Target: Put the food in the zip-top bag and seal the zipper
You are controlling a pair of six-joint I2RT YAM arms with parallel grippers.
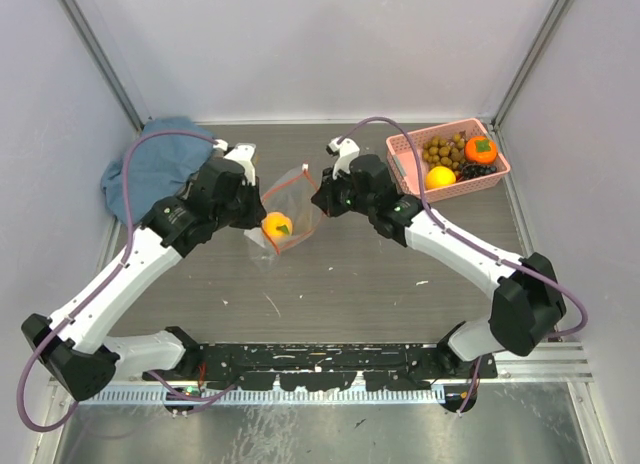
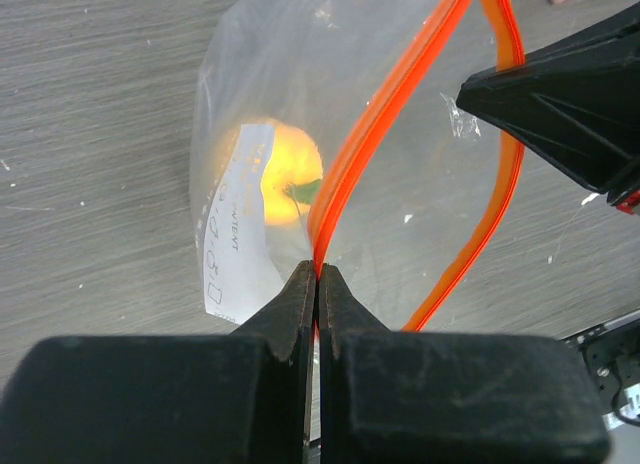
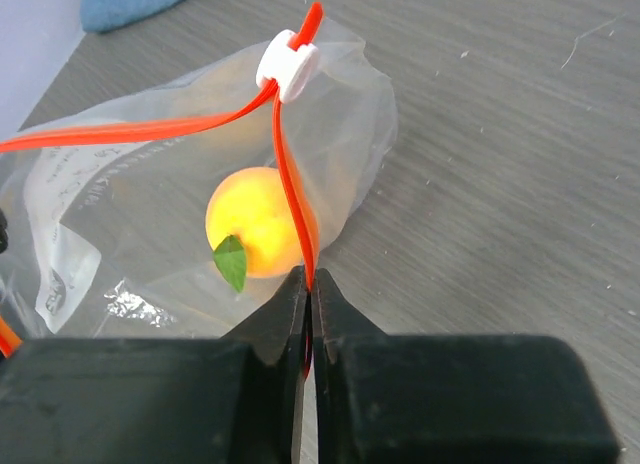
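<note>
A clear zip top bag [image 1: 290, 198] with an orange zipper hangs between my two grippers, its mouth spread apart. Inside lies a yellow-orange fruit [image 1: 276, 224] with a green leaf, seen also in the left wrist view as a fruit [image 2: 288, 174] behind the plastic. My left gripper is shut on one side of the orange rim. On the opposite side, the rim runs between the shut fingers of my right gripper. A white slider [image 3: 287, 64] sits on the zipper at one end of the mouth, away from both grippers.
At the back right stands a pink basket [image 1: 467, 187] holding grapes, a yellow fruit [image 1: 440, 177] and an orange one [image 1: 481, 149]. A blue cloth [image 1: 150, 174] lies at the back left. The table [image 1: 330, 294] in front of the bag is clear.
</note>
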